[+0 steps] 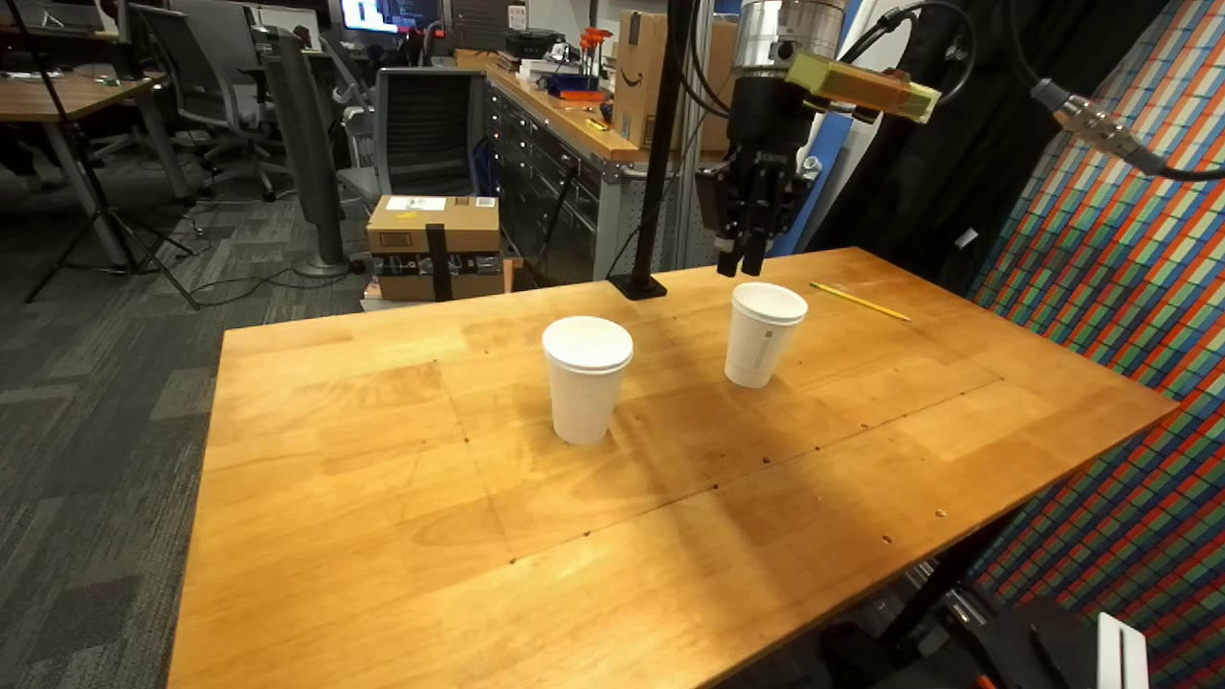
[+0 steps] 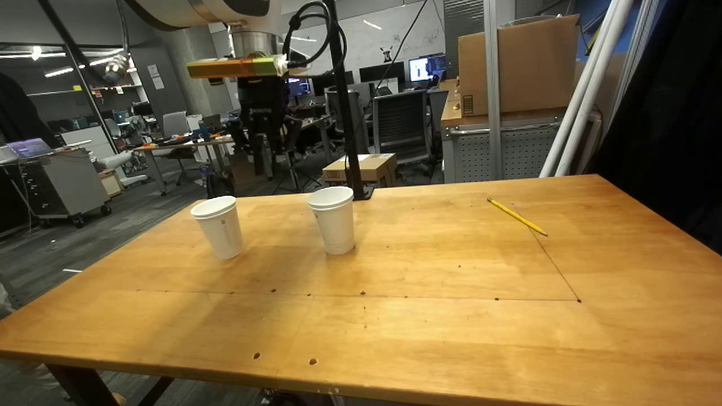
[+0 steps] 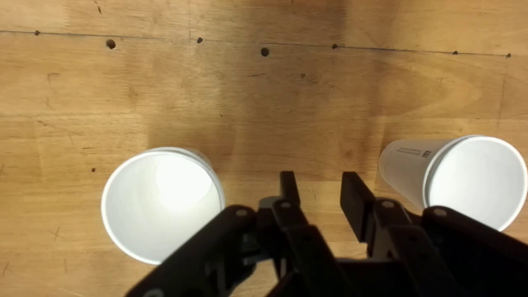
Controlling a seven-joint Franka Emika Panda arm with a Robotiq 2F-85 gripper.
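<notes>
Two white paper cups stand upright and apart on the wooden table, mouths up. One cup is on the left in both exterior views; the other cup is to its right, nearer the pencil. From above, one white cup is left of my gripper and another white cup is right of it, partly behind a finger. My gripper hangs above the table's far side, higher than the rims. It is open, with only bare wood seen between its fingertips.
A yellow pencil lies at the table's right. A black post rises from the far edge behind the cups. The front and left parts of the table are clear.
</notes>
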